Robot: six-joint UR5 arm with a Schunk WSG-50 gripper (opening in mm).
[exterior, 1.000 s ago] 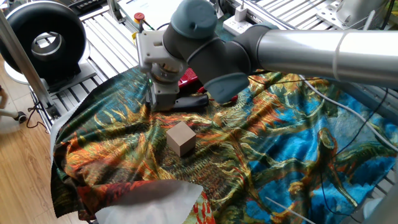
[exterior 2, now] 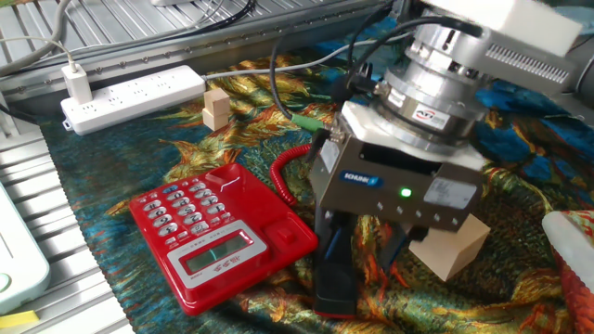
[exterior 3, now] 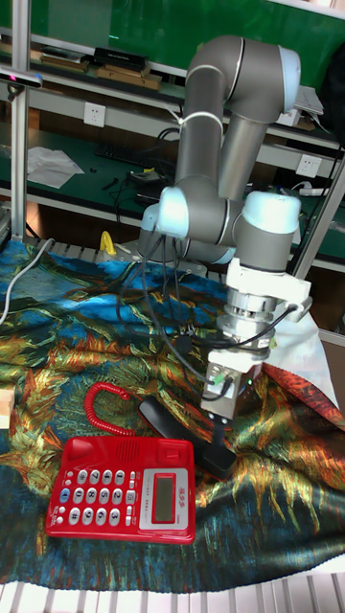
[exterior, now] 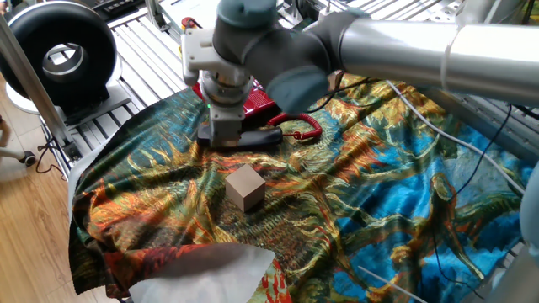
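Note:
A red desk phone (exterior 2: 218, 227) lies on the patterned cloth, keys and display facing up. Its black handset (exterior 3: 173, 427) is off the base, lying on the cloth beside it, joined by a coiled red cord (exterior 3: 94, 409). My gripper (exterior 2: 369, 252) points down at one end of the handset. In exterior view 2 its dark fingers (exterior 2: 397, 243) stand apart, one overlapping the handset's end and the other clear of it, with cloth visible between. In exterior view 1 the gripper (exterior: 226, 141) hides that end of the handset. Whether a finger touches it cannot be told.
A brown cube (exterior: 245, 188) sits on open cloth near the gripper. Two small wooden blocks (exterior 2: 215, 109) and a white power strip (exterior 2: 135, 100) lie beyond the phone. Cables cross the cloth, which has folds and a turned-up corner (exterior: 206, 273).
The arm's upper links have shifted in exterior view 1, showing more of the red cord. The gripper end has moved only slightly. Handset and cube appear to lie where they were.

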